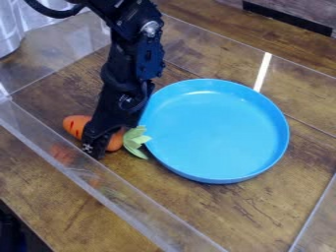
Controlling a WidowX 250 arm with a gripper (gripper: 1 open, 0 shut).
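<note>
An orange carrot [79, 126] with pale green leaves [136, 143] lies on the wooden surface at the lower left, beside the blue plate [217, 128]. My black gripper [102, 136] is down over the middle of the carrot and shut on it. The arm hides part of the carrot, and the leaves reach toward the plate's left rim.
Clear plastic walls [132, 212] border the area at the front left and right, with the near one close to the carrot. A white object [8, 25] stands at the top left. Bare wood lies behind and in front of the plate.
</note>
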